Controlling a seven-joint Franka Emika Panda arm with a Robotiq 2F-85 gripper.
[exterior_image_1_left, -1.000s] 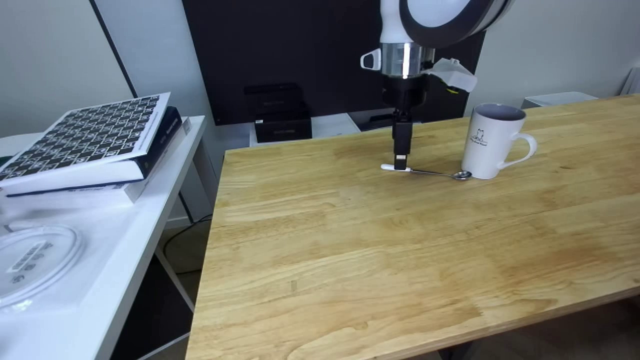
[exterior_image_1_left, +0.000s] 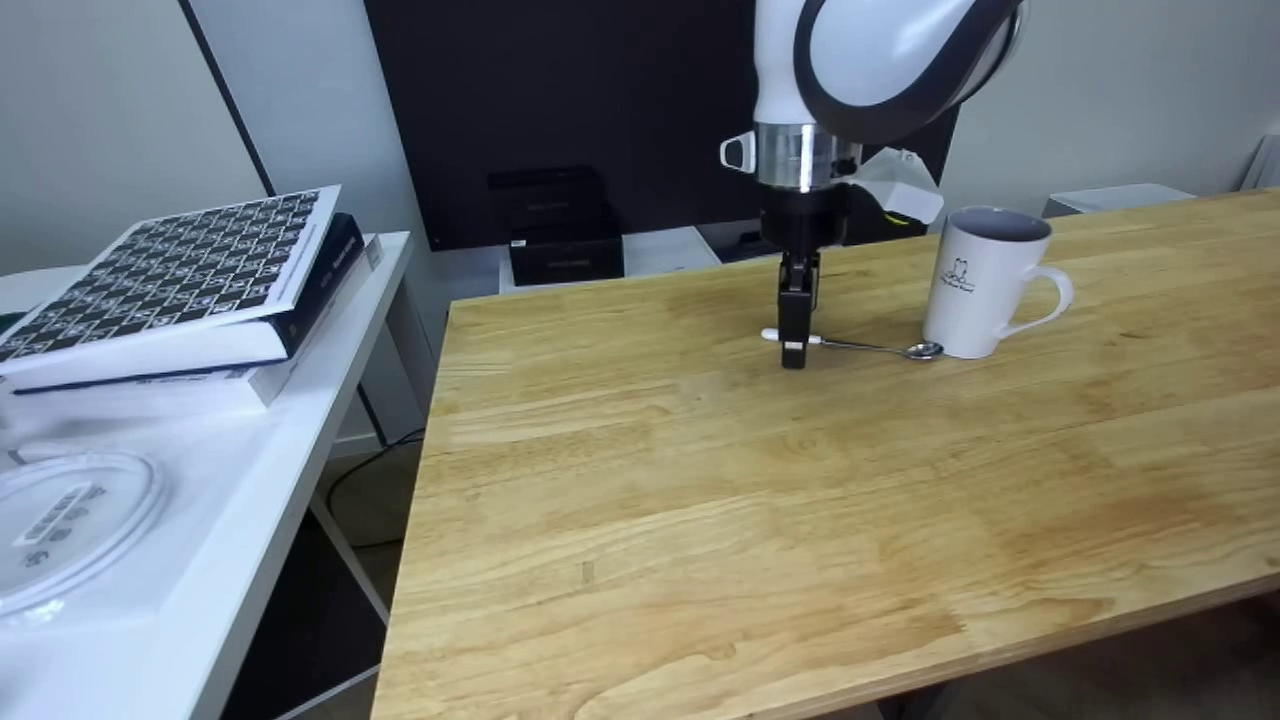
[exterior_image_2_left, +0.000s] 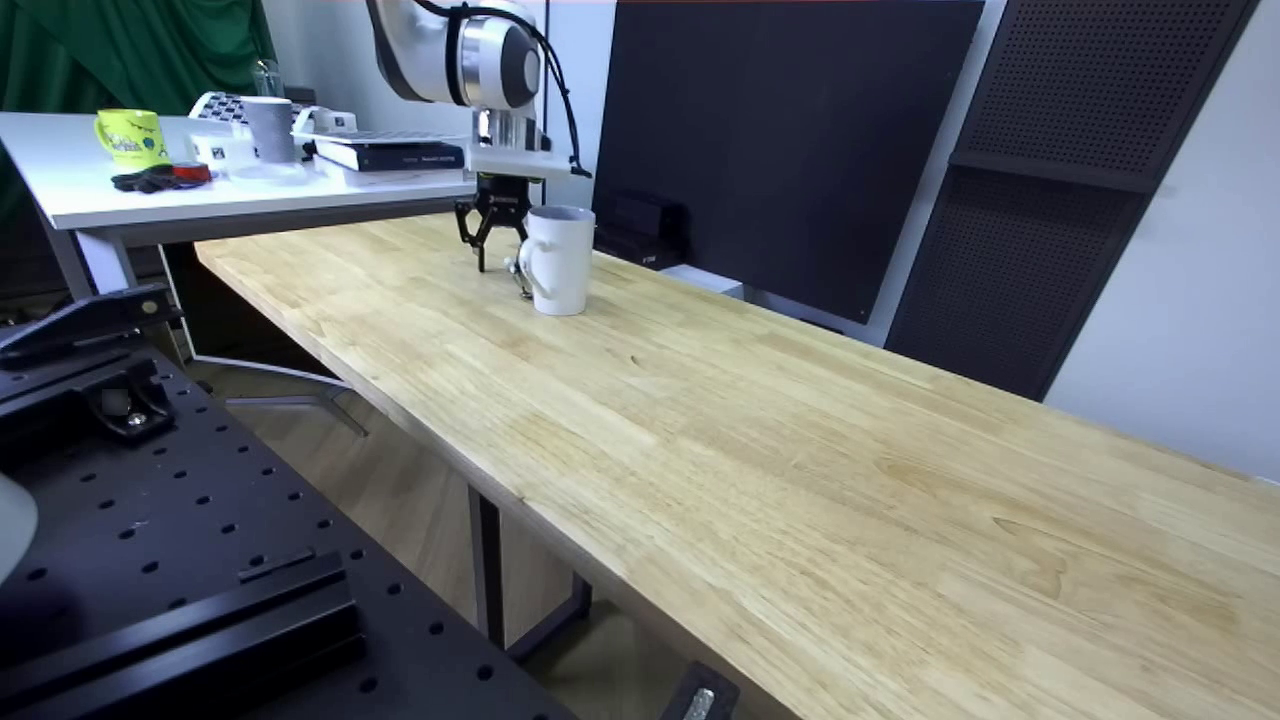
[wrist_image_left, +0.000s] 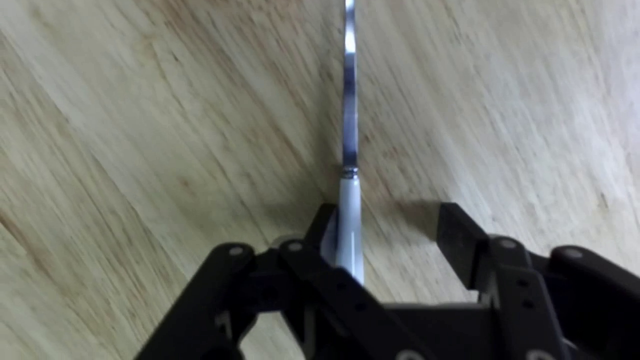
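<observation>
A small metal spoon (wrist_image_left: 349, 114) with a white handle lies on the wooden table, its bowl end next to a white mug in exterior view 1. My gripper is low over the handle, its fingers part open. In the wrist view, the white handle (wrist_image_left: 350, 207) runs between the fingers, right beside the left one, while a clear gap separates it from the right one. The handle's end is hidden behind the gripper. The upright mug (exterior_image_1_left: 978, 288), grey inside, has its handle to the right in exterior view 1.
Bare wood covers most of the table (exterior_image_1_left: 720, 516). Behind its far edge stands a dark panel (exterior_image_2_left: 780, 156). A separate white table (exterior_image_1_left: 240, 528) carries stacked books (exterior_image_1_left: 180, 288) on the left. The mug stands close to the arm in exterior view 2.
My gripper has come down and slightly left in exterior view 1, its fingertips now lower at the spoon's handle. The spoon and mug look unmoved.
</observation>
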